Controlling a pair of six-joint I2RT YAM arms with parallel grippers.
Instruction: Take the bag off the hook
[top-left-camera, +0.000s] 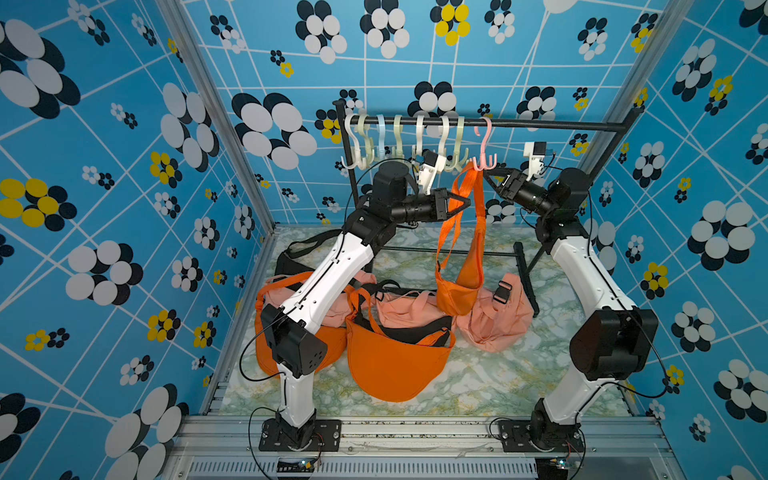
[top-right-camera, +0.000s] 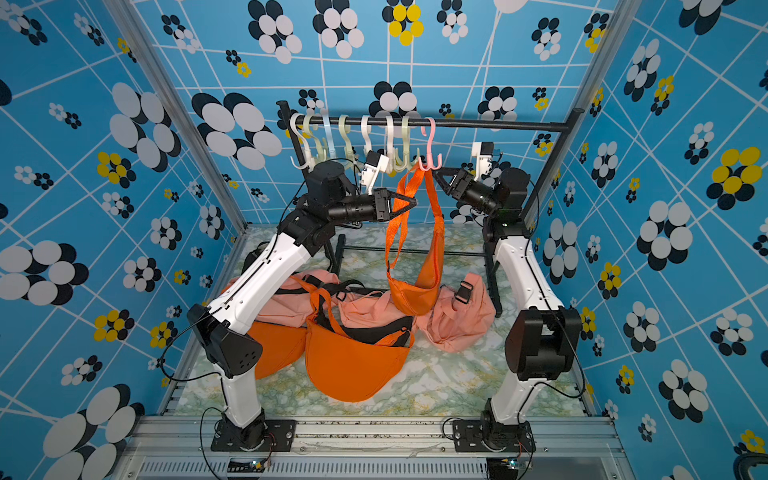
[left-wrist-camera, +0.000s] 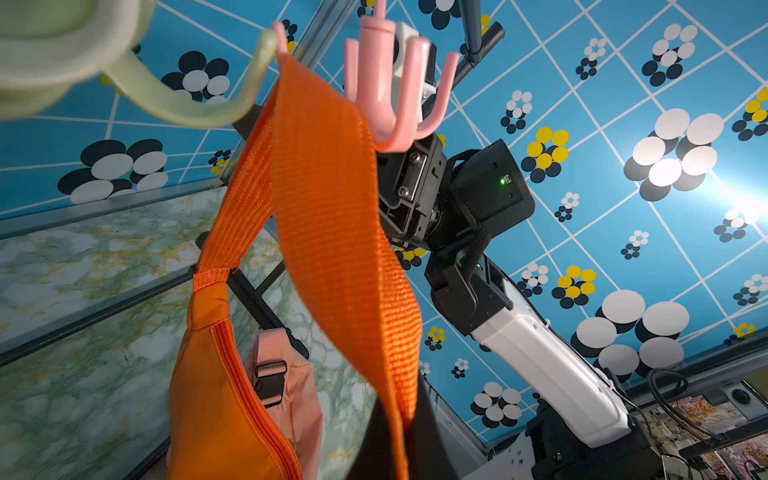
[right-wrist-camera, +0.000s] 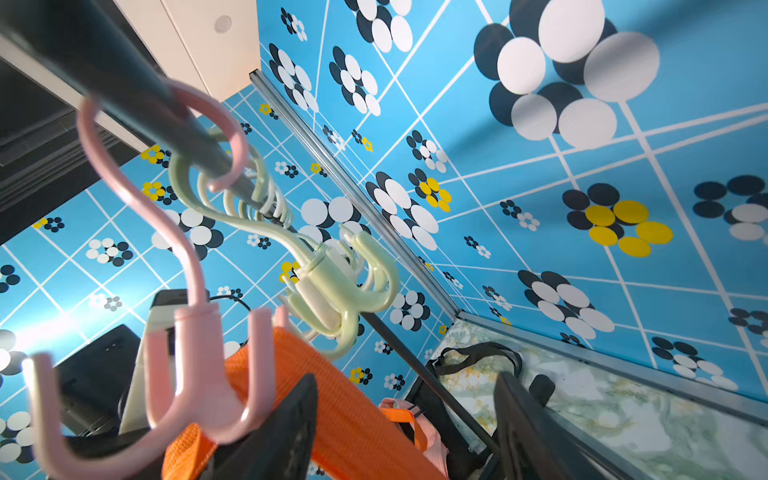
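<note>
An orange bag (top-left-camera: 460, 294) hangs by its strap (right-wrist-camera: 336, 392) from a pink hook (left-wrist-camera: 388, 120) on the rail, its body dangling above the floor. My left gripper (top-left-camera: 465, 204) is shut on that strap, below the hook; in the left wrist view the strap runs down between its dark fingers. My right gripper (top-left-camera: 492, 174) stands open just to the right of the hook, close to the strap's top; in the right wrist view hook and strap lie before its fingers.
Several pale hooks (top-left-camera: 397, 140) hang left of the pink one on the black rail (top-left-camera: 560, 125). Orange bags (top-left-camera: 400, 368) and pink bags (top-left-camera: 492, 324) lie on the marble floor below. The rack's feet stand behind them.
</note>
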